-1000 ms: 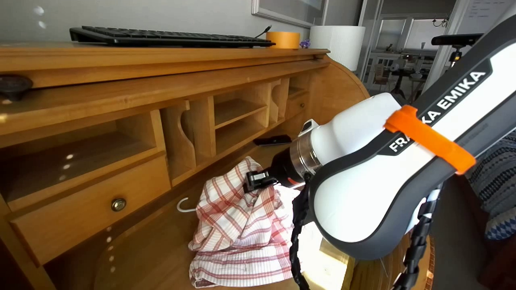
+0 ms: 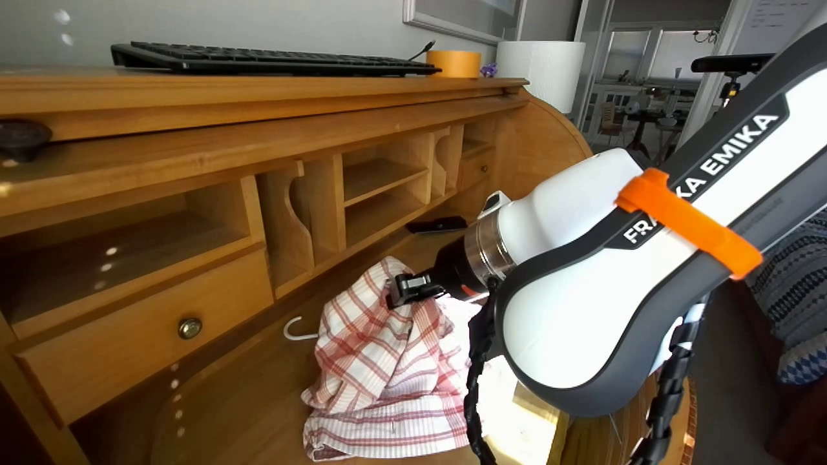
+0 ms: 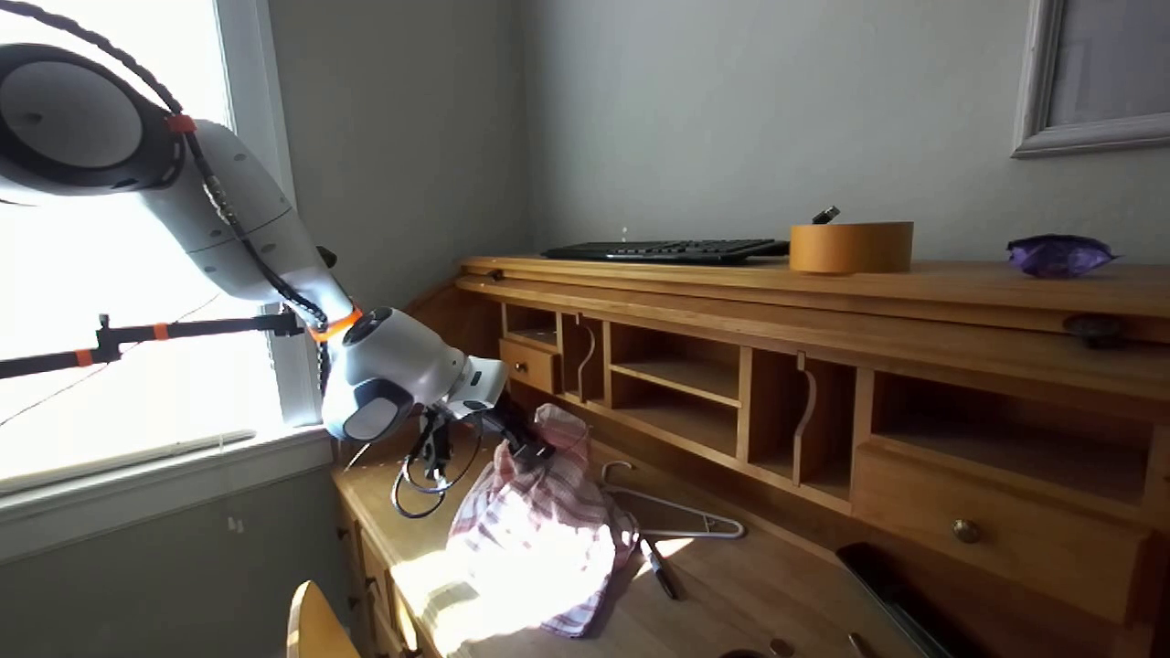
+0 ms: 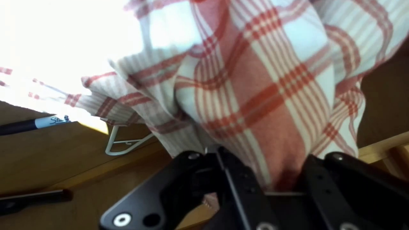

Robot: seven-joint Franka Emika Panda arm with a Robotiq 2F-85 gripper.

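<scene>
A red-and-white checked cloth (image 2: 387, 349) lies bunched on the desk, its top raised in a peak around my gripper (image 2: 397, 292). From the other side, the cloth (image 3: 548, 548) spreads toward the desk's front edge, partly washed out by sunlight. In the wrist view my gripper stands part open, and a fold of the cloth (image 4: 264, 111) runs between its separated fingers. A white hanger (image 3: 686, 515) lies partly beside and under the cloth, its hook showing.
A marker (image 3: 658, 568) lies by the cloth. Behind rise the desk's cubbyholes (image 3: 675, 417) and small drawers. A dark object (image 2: 436, 225) lies near the back. Bare desktop (image 2: 232, 395) shows left of the cloth in the first exterior view.
The cloth's raised top has sagged slightly and shifted around the fingers. My gripper has moved only slightly left; the arm looks almost still.
</scene>
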